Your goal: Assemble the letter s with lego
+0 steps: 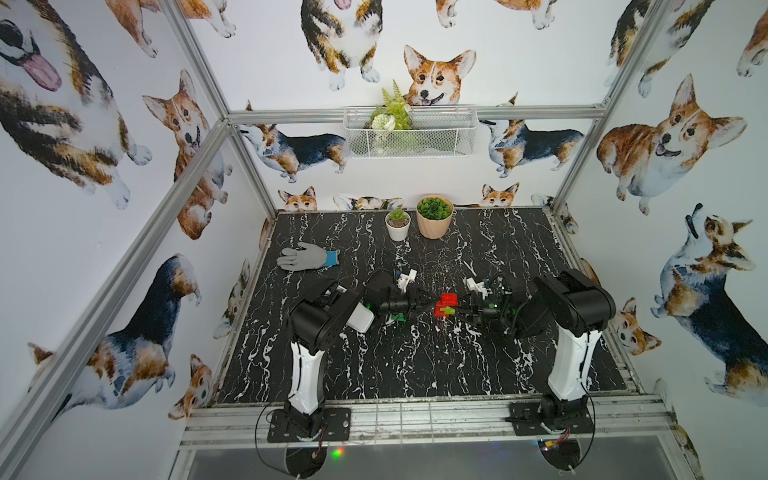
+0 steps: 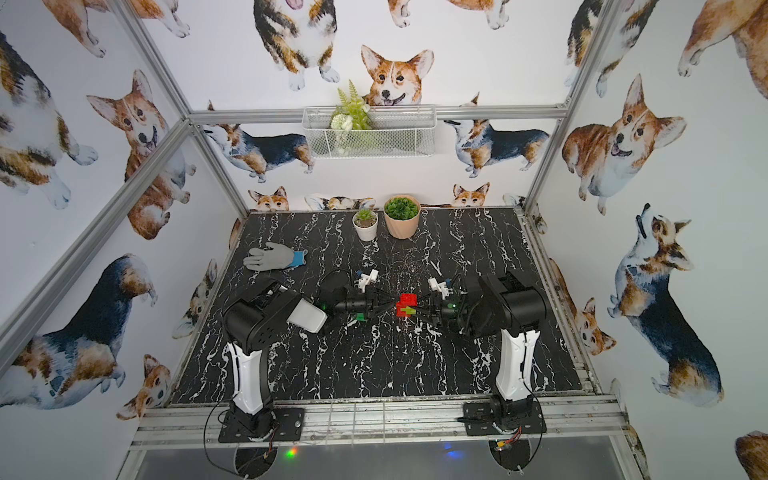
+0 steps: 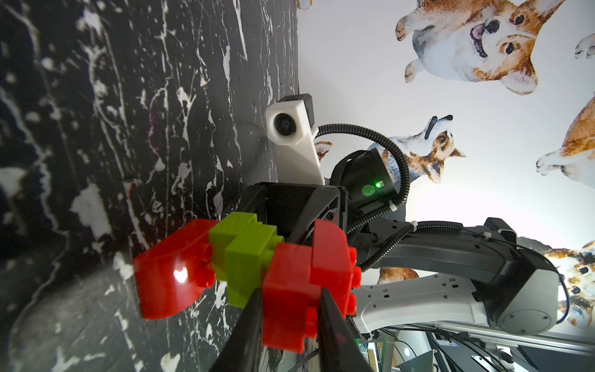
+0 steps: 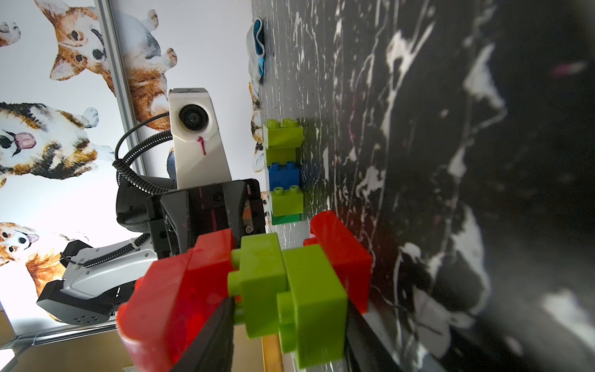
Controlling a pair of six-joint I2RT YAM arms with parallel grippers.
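My left gripper is shut on a joined piece of red bricks [image 3: 291,285], with green bricks [image 3: 244,266] attached beside them. My right gripper is around the green bricks [image 4: 316,303] at the other side of this piece; whether it grips them is unclear. A further red brick [image 4: 341,260] sits lower, as part of the same joined piece. A row of green and blue bricks [image 4: 285,175] stands farther back in the right wrist view.
A grey glove [image 1: 300,257] lies at the back left, and two potted plants [image 1: 434,220] stand at the back middle. The front and back right of the table are clear.
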